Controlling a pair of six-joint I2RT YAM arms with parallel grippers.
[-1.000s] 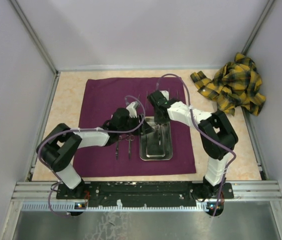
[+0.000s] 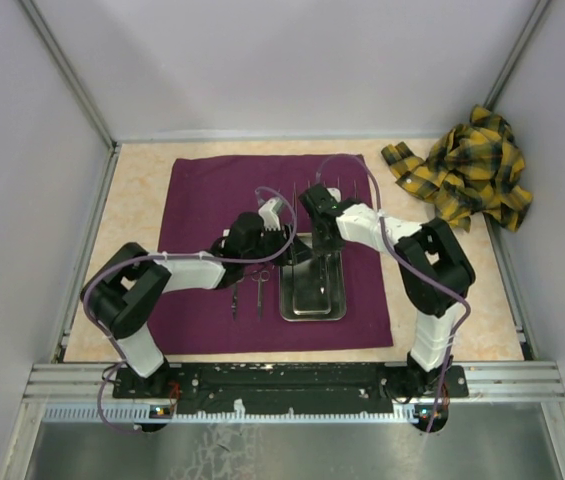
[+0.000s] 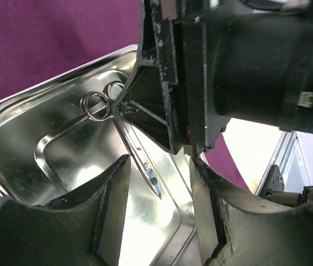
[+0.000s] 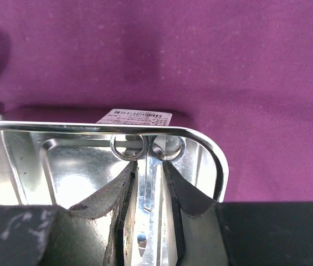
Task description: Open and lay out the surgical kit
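A steel tray point(image 2: 312, 306) sits on the purple cloth point(image 2: 202, 330), with scissors point(image 3: 128, 141) lying inside along its length. My left gripper is over the tray, fingers part open, with nothing between them in its wrist view. My right gripper is at the tray's back end, its fingertips just below the scissors' finger rings point(image 4: 127, 151), over the shanks; whether they grip cannot be told. In the left wrist view the right gripper hides part of the scissors. Several instruments lie on the cloth left of and behind the tray, including scissors point(image 2: 260, 295).
A yellow-black checked cloth point(image 2: 472, 165) is bunched at the back right. The purple cloth is otherwise clear at the back left. Pale table point(image 2: 122, 220) shows round the cloth. A white label point(image 4: 134, 116) is just beyond the tray's rim.
Both arms have shifted only slightly over the last second, staying over the tray. The instruments on the cloth look unchanged.
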